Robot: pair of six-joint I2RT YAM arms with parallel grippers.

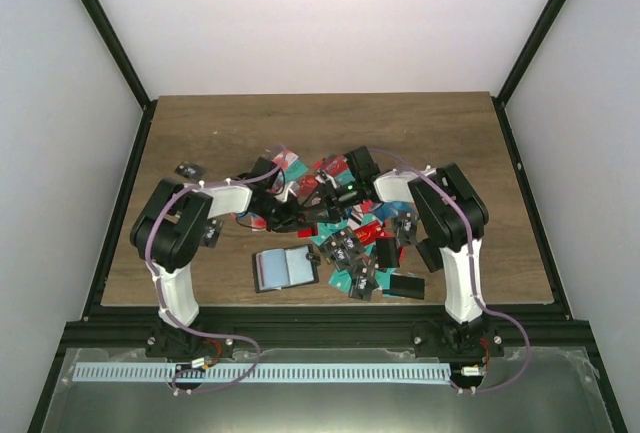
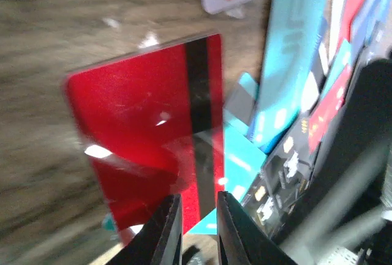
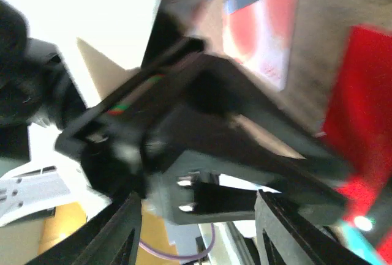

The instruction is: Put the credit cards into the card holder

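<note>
The card holder [image 1: 285, 268] lies open on the table below both grippers in the top view. My left gripper is partly open, its fingertips over the lower end of a red card [image 2: 141, 118] with a black stripe. A gap shows between those fingers; whether they touch the card cannot be told. My right gripper stands open with no card between its fingers. The left gripper's black fingers cross close in front of it, and the red card [image 3: 366, 103] shows past them at the right edge.
Black cards [image 1: 340, 246] and teal and red ones lie in an overlapping pile right of the holder. A few dark cards [image 1: 189, 169] lie at the left. The back of the wooden table [image 1: 320, 118] is clear. The two grippers are very close together.
</note>
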